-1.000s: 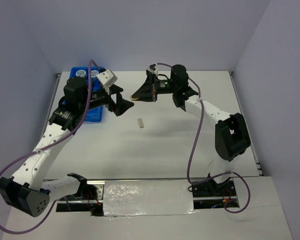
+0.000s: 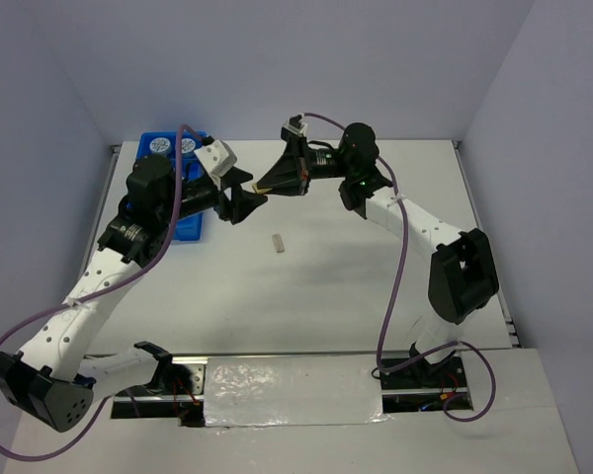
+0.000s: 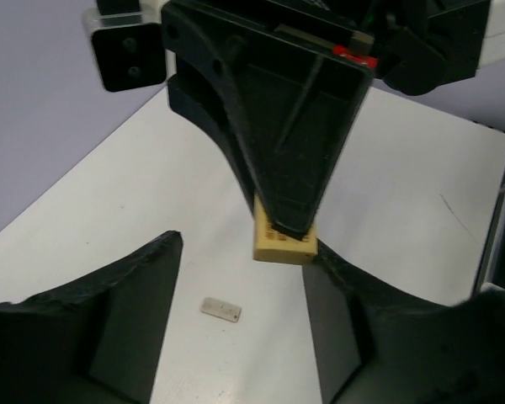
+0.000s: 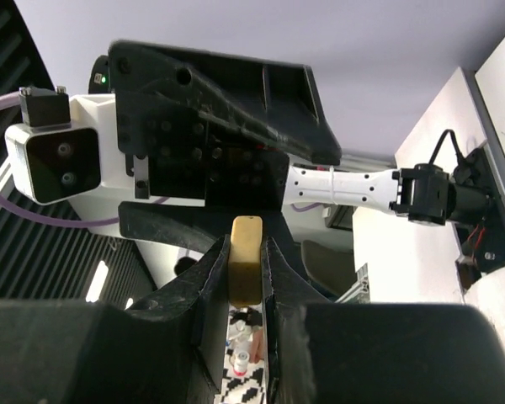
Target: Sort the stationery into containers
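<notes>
A small yellow block, like an eraser, is held in my right gripper, which is shut on it; it also shows in the left wrist view. My left gripper is right at the block, its fingers to either side in its wrist view; whether they grip it is unclear. A blue tray with round compartments stands at the back left, partly hidden by the left arm. A small pale grey piece lies on the table below the grippers.
The white table is clear on its middle and right. Walls border the back and sides, and a metal edge runs along the front.
Both grippers have shifted slightly over the last second, the right one a little leftward and up in the top view, closing on the left gripper with the block.
</notes>
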